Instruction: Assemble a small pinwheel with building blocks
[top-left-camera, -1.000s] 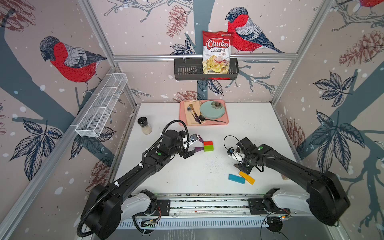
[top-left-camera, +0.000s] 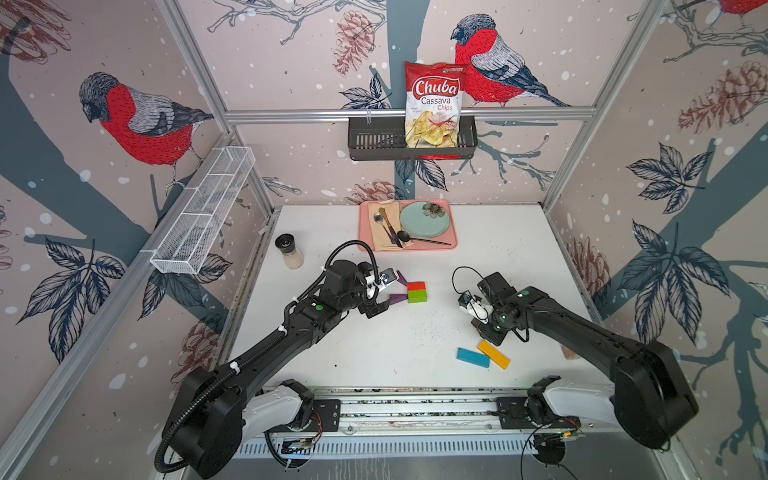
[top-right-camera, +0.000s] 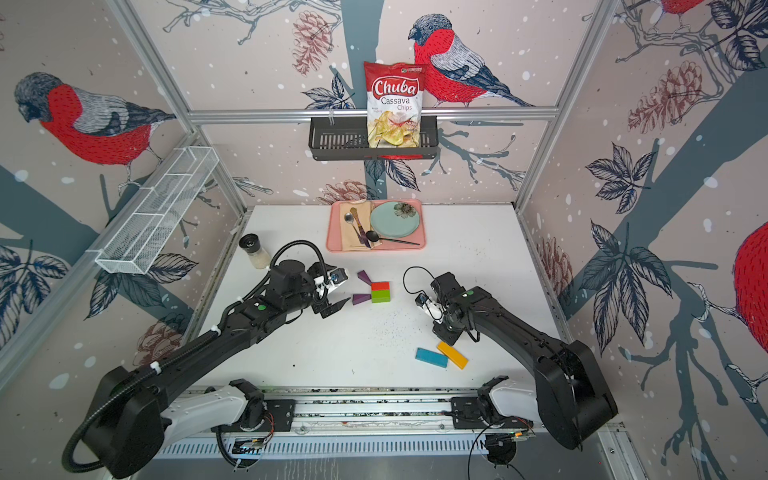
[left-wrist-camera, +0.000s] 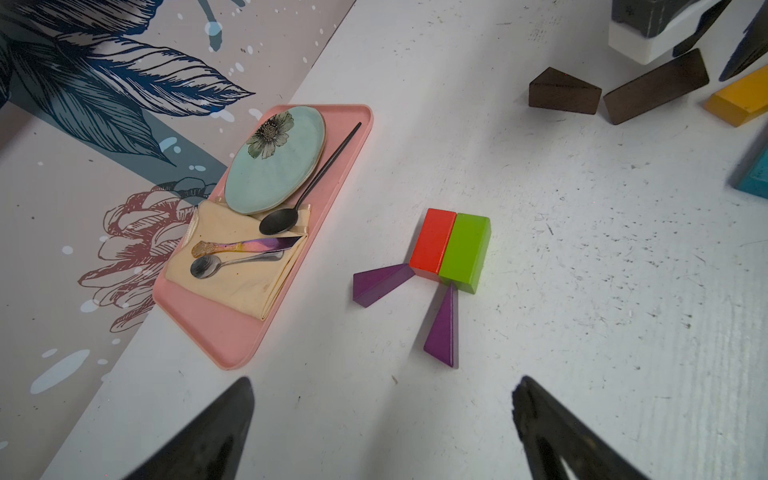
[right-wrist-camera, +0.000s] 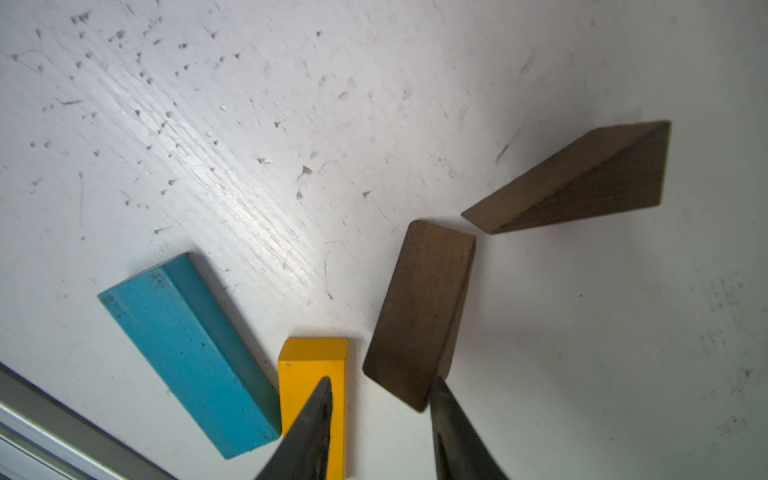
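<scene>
A red block (left-wrist-camera: 432, 242) and green block (left-wrist-camera: 465, 249) lie side by side mid-table, with two purple wedges, the upper (left-wrist-camera: 380, 281) and lower (left-wrist-camera: 442, 328), pointing toward them. My left gripper stands open above and left of them, empty. My right gripper hovers low over a brown block (right-wrist-camera: 418, 312), its fingers apart; whether anything is between them is unclear. A brown wedge (right-wrist-camera: 576, 176) lies beside that block. Nearer the front edge lie a yellow block (right-wrist-camera: 312, 384) and a blue block (right-wrist-camera: 188, 352).
A pink tray (top-left-camera: 364, 232) with plate, napkin and cutlery sits at the back. A shaker (top-left-camera: 288, 252) stands at back left. A white wire shelf (top-left-camera: 200, 212) hangs on the left wall. The table between the arms is mostly clear.
My right arm has shifted slightly right and a little up in the top left view over the last second. The left arm and blocks by it look unchanged.
</scene>
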